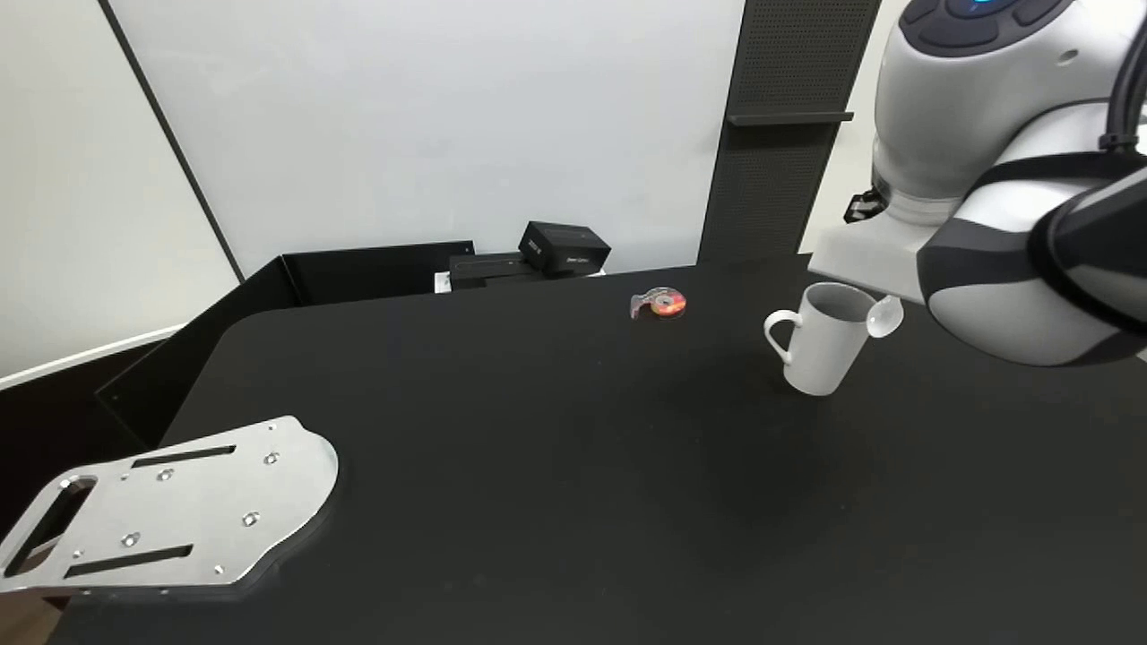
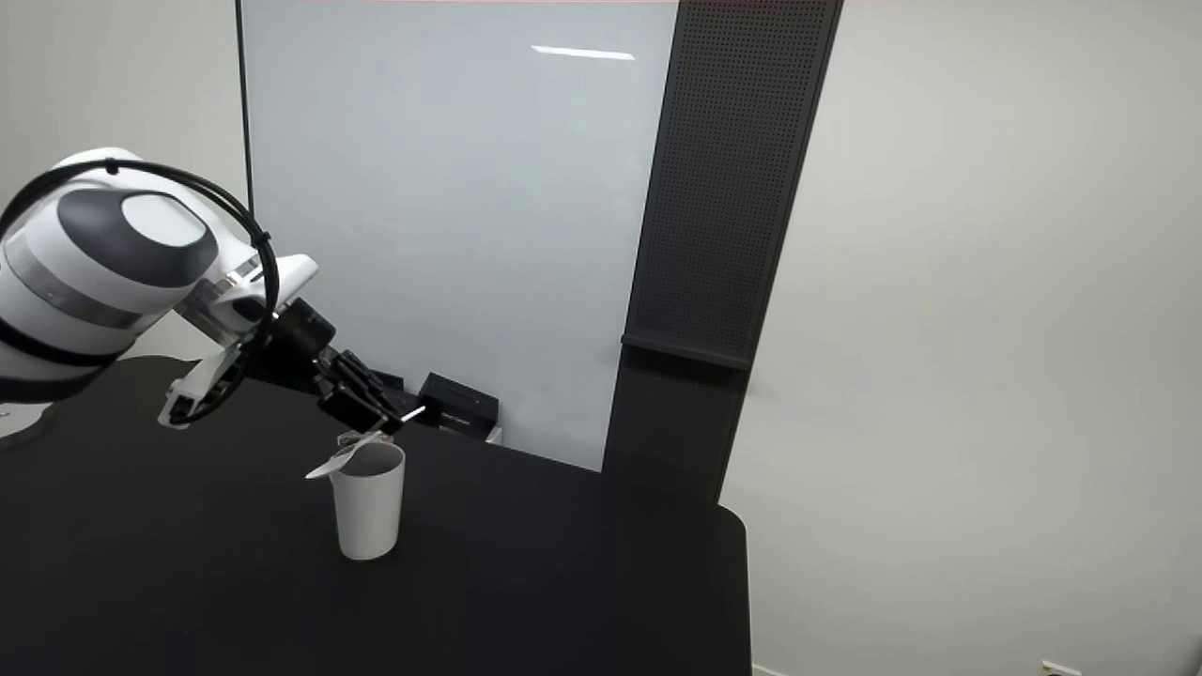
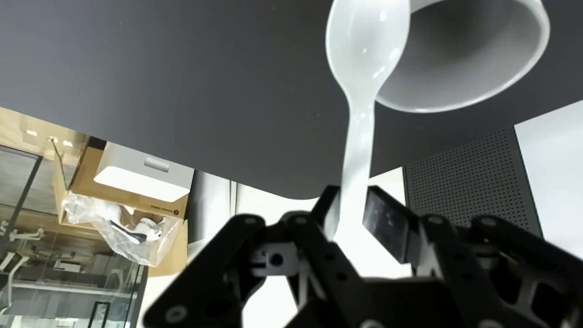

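In the wrist view a white spoon (image 3: 358, 117) has its handle between the fingers of my gripper, which is shut on it. The spoon's bowl (image 1: 885, 316) shows at the right side of the rim of a white mug (image 1: 825, 342) in exterior view 1. That mug stands upright on the black table, its handle toward the left. From exterior view 2, the spoon (image 2: 338, 460) slants across the mug's opening (image 2: 372, 456), its bowl on the outer left; whether it touches the rim I cannot tell. The arm hides my fingers in exterior view 1.
A tape dispenser (image 1: 660, 303) lies on the table behind and left of the mug. Small black boxes (image 1: 564, 248) sit past the back edge. A silver metal plate (image 1: 199, 500) is at the left edge. Most of the table's middle is clear.
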